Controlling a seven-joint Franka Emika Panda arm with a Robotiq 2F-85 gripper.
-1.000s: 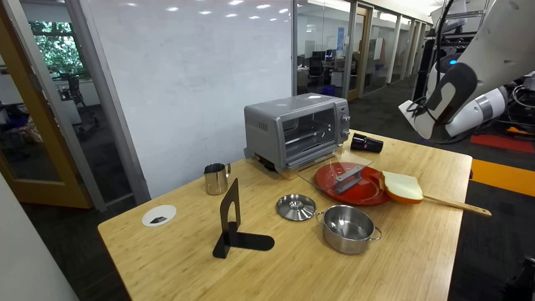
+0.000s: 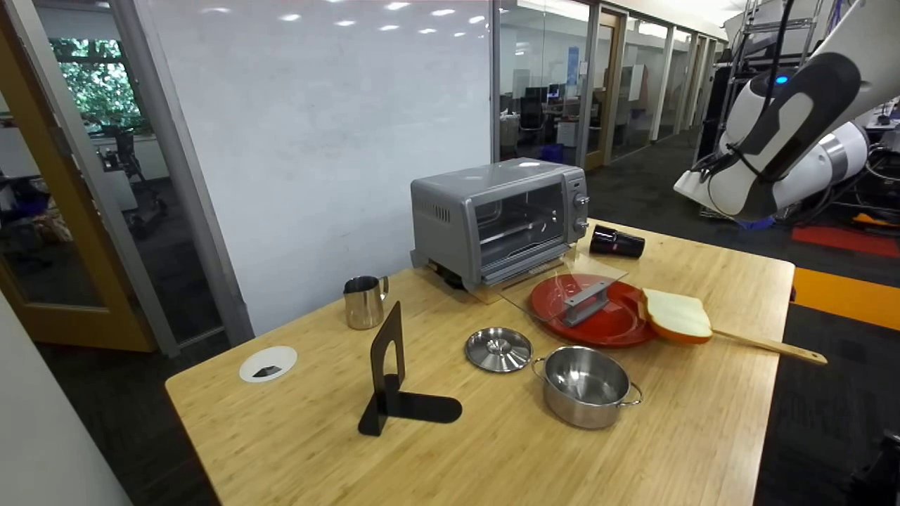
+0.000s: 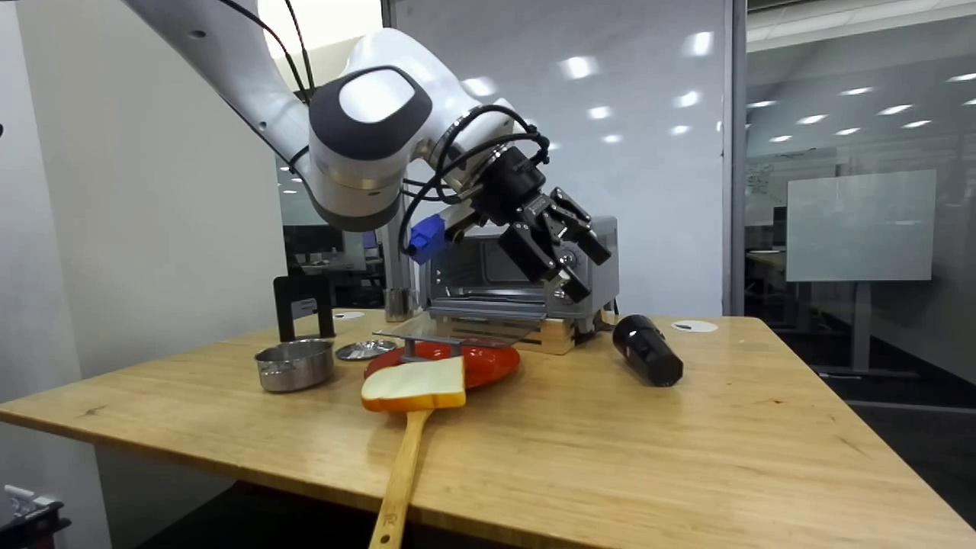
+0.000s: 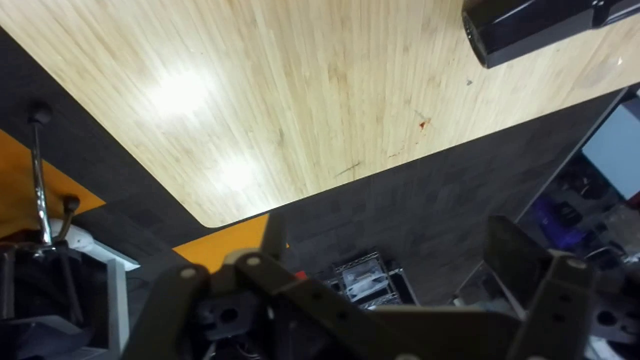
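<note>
My gripper hangs in the air above the table, open, with nothing visible between its fingers. In the wrist view my gripper has its two fingers wide apart, over the table edge and floor. A bread slice rests on the head of a wooden spatula, whose handle sticks out past the table edge. Behind it lies a red plate, partly under a clear pane with a grey handle. The grey toaster oven stands at the back. A black cylindrical object lies on its side near it.
A steel pot and a lid sit mid-table. Farther left are a metal pitcher and a black bookend. Bare tabletop extends right of the spatula in exterior view 2.
In exterior view 1 the arm has swung to the right and its forearm has shifted slightly upward. The tabletop objects look unmoved.
</note>
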